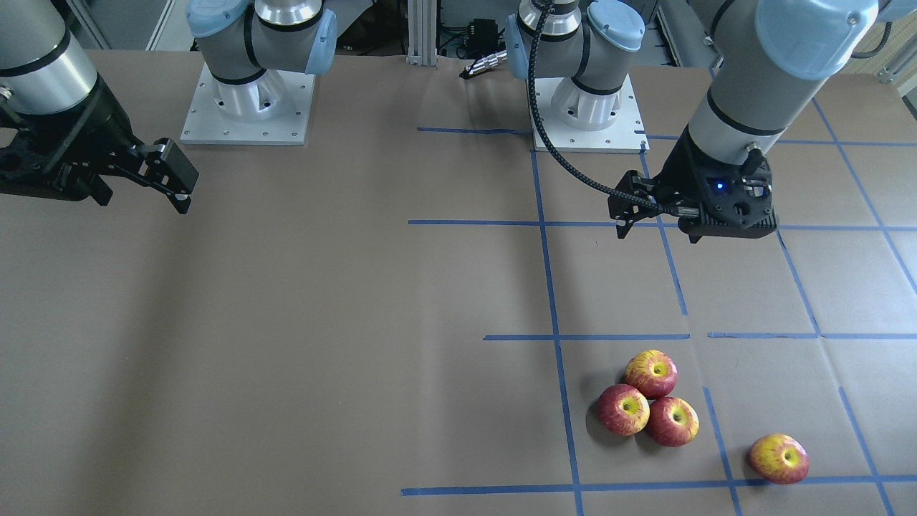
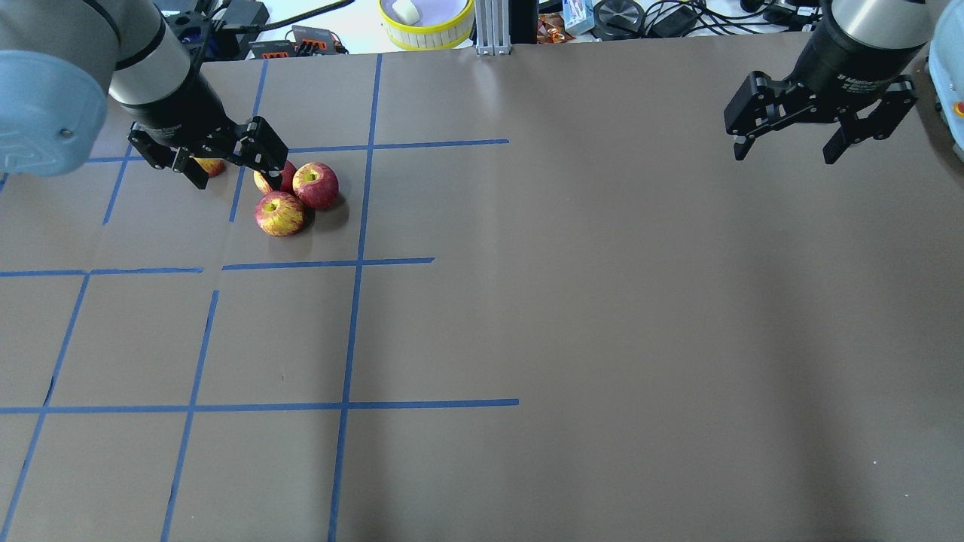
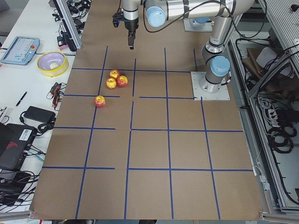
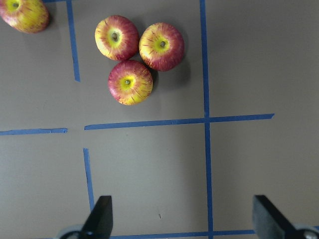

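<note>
Three red-yellow apples sit in a touching cluster [image 1: 624, 409] on the taped table, seen also in the left wrist view [image 4: 129, 82]. A fourth apple [image 1: 779, 459] lies apart, farther right in the front view. My gripper [image 1: 655, 225] hangs above the table, beyond the apples as seen from the front. In the left wrist view its two fingers [image 4: 102, 216] are wide apart at the bottom corners, open with nothing between them, over bare gridded table.
A second black gripper [image 2: 791, 122] hangs over the other half of the table. The middle of the table [image 2: 587, 298] is bare. A yellow bowl [image 3: 52, 70] and electronics lie on a white side table.
</note>
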